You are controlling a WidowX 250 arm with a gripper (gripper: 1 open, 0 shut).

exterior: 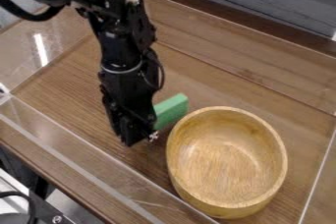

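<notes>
My black gripper [141, 126] hangs low over the wooden counter, just left of a yellow round bowl [226, 162]. A green block [172, 108] is at the fingertips, partly hidden behind the gripper and tilted, beside the bowl's upper left rim. The fingers appear closed around the block's lower end, though the dark fingers make the contact hard to see.
The wooden counter [243, 61] is clear behind the bowl and to the right. A transparent edge runs along the lower left, with cables below it. A grey wall stands at the back.
</notes>
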